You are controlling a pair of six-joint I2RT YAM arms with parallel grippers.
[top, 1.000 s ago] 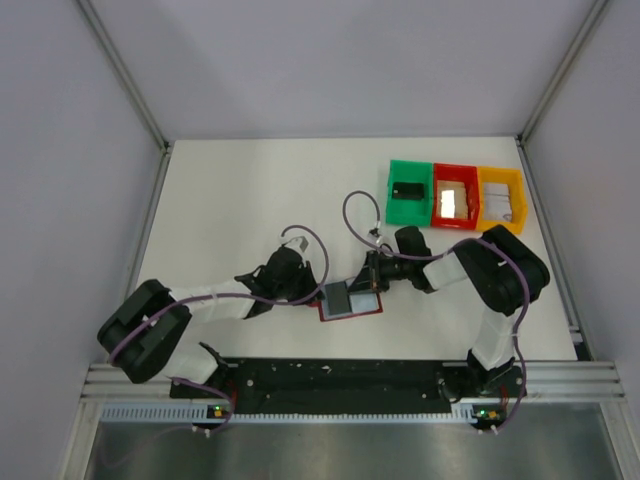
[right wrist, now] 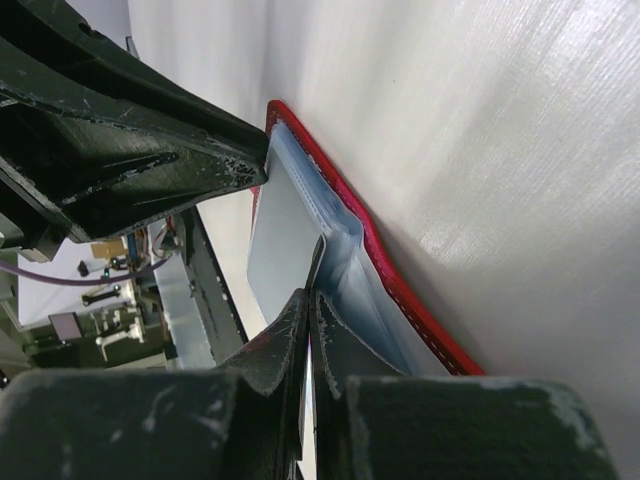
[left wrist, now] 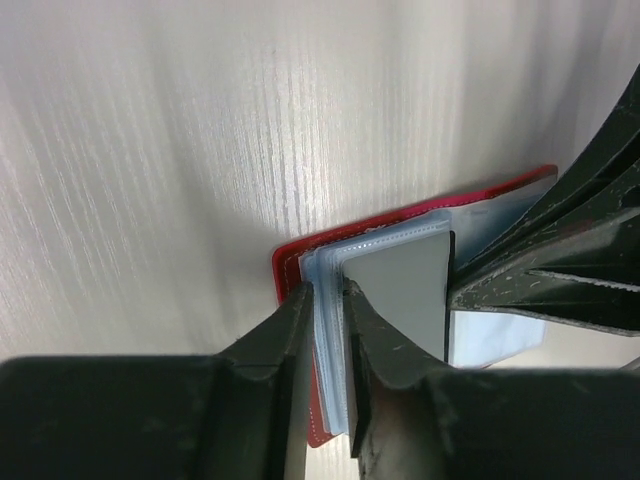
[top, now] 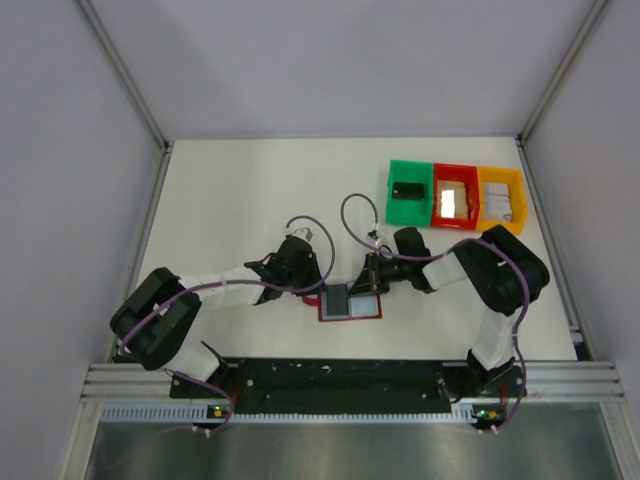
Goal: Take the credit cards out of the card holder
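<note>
The open card holder [top: 332, 310], red with clear sleeves, lies at the table's front middle. A grey card [left wrist: 398, 285] sits in its sleeve. My left gripper is at the holder's left end, fingertips at the sleeve edge by that card; it looks partly open, and whether anything is between the fingers is unclear. My right gripper is shut at the sleeves near the card's edge, with nothing clearly held between its fingers.
Green [top: 408, 210], red [top: 456, 170] and yellow [top: 512, 180] trays stand at the back right, with items inside. The back left and middle of the table are clear.
The left arm has shifted slightly up and to the right in the top view, and the holder now lies a little straighter. The right arm is almost unchanged.
</note>
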